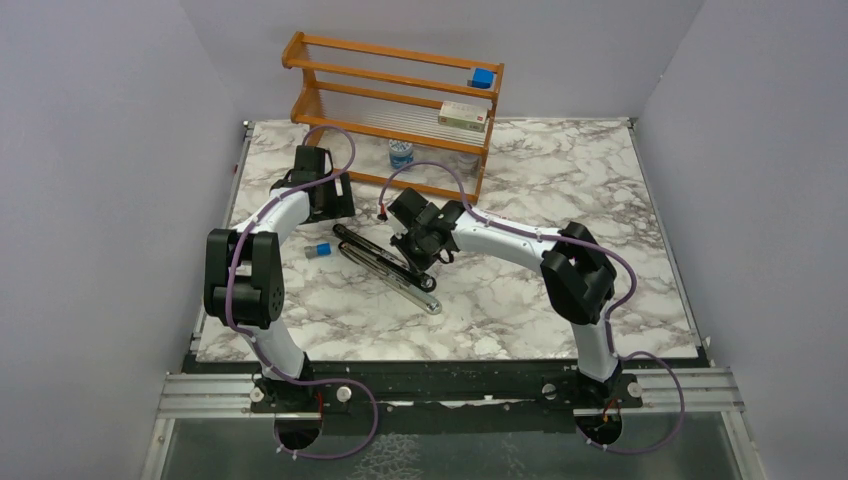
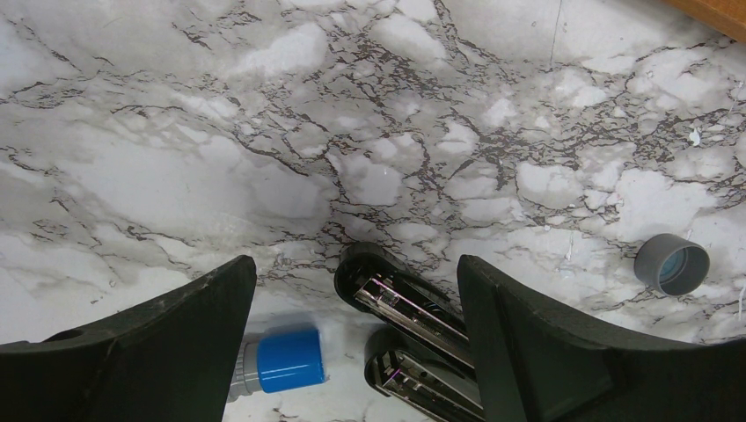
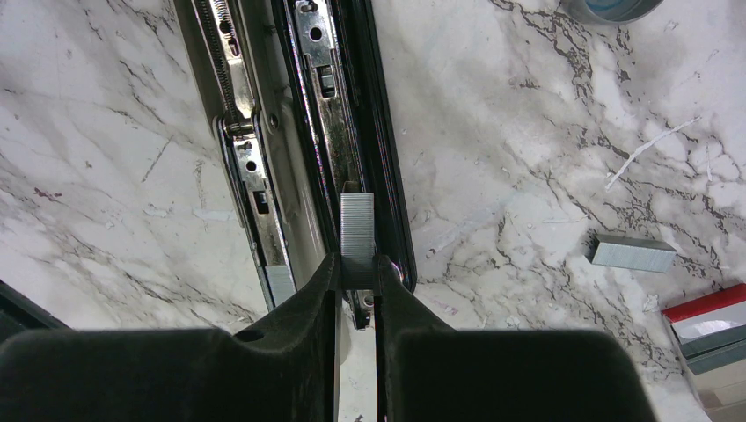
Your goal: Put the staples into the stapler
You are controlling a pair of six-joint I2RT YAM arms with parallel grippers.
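Note:
Two staplers lie opened out flat, side by side. The black stapler [image 3: 383, 132] has its metal magazine exposed; the pale green stapler [image 3: 303, 202] beside it shows a strip of staples [image 3: 280, 283] near its magazine's end. Between its fingertips my right gripper is shut on a grey staple strip [image 3: 357, 230], which lines up over the black stapler's magazine near its end. Whether the strip sits down inside the channel cannot be told. My left gripper stands open above the far ends of both staplers, holding nothing.
A blue-capped tube [image 2: 290, 359] lies left of the staplers. A small grey cap [image 2: 671, 264], a loose staple strip [image 3: 632, 253] and a red-and-white box [image 3: 713, 325] are nearby. The wooden rack [image 1: 400, 130] stands behind; the table's right side is clear.

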